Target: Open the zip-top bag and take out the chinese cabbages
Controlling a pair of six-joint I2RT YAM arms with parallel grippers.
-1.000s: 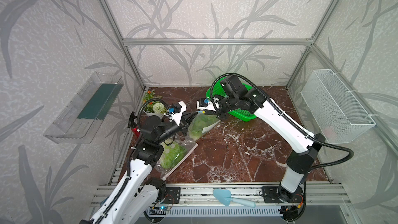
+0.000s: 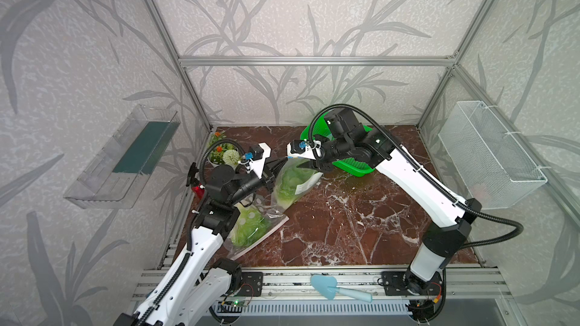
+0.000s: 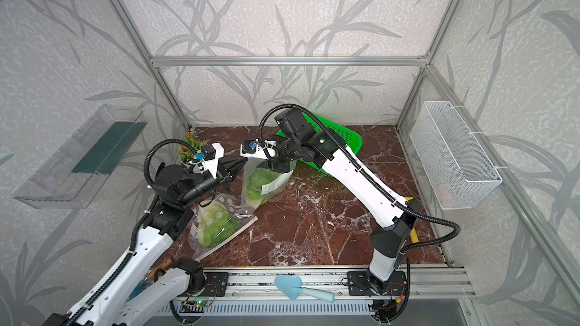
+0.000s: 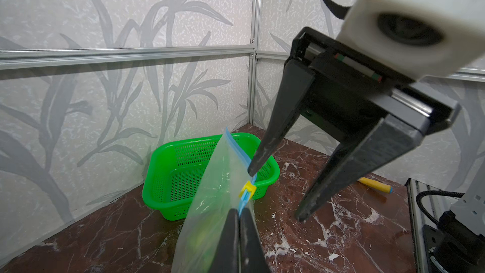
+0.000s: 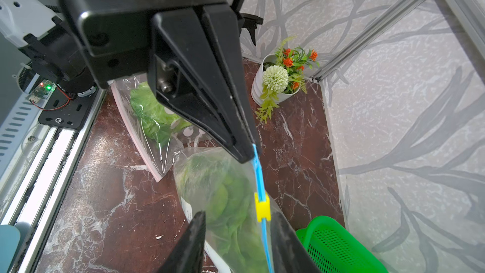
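A clear zip top bag (image 4: 209, 197) stands upright with a pale green cabbage (image 5: 217, 199) inside. At one end of its blue zip strip (image 5: 265, 245), my left gripper is shut on the strip. A small yellow slider (image 5: 262, 208) sits on the strip close to those fingertips. My right gripper is open at the same top edge, its fingers apart; the right wrist view has the strip and slider between them, nearer one finger. A second clear bag (image 3: 216, 223) with a cabbage (image 5: 155, 113) lies flat at front left.
An empty green basket (image 4: 184, 182) stands behind the bag. A flower pot (image 5: 275, 78) is at the back left, and a yellow handle (image 4: 374, 185) lies to the right. The front middle table is clear.
The left gripper has kept its hold on the bag, nearly still.
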